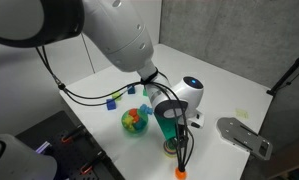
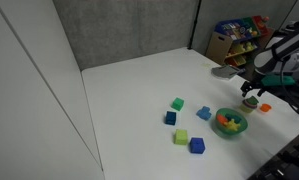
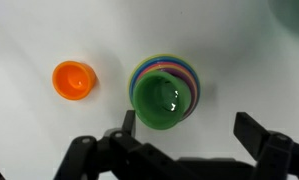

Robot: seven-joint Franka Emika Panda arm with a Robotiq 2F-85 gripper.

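Note:
Under my gripper, a green cup [image 3: 161, 100] leans tilted in the mouth of a stack of nested coloured cups [image 3: 180, 66]. My fingers stand wide open with nothing between the fingers. The tilted cup lies nearer the left finger [image 3: 122, 130] in the wrist view. Off to the left of the stack, an orange cup [image 3: 74, 80] rests alone on the white table. Exterior view 1 shows the stack [image 1: 171, 147] low beside the arm, partly covered by cables, and the orange cup [image 1: 180, 173] at the bottom edge.
A green bowl [image 2: 221, 126] holding colourful pieces stands near the stack. Several blocks are scattered beyond it, including a dark blue block [image 2: 197, 146] and a green block [image 2: 178, 104]. A grey metal tray [image 1: 244, 137] lies across the table. Bare table surrounds the stack.

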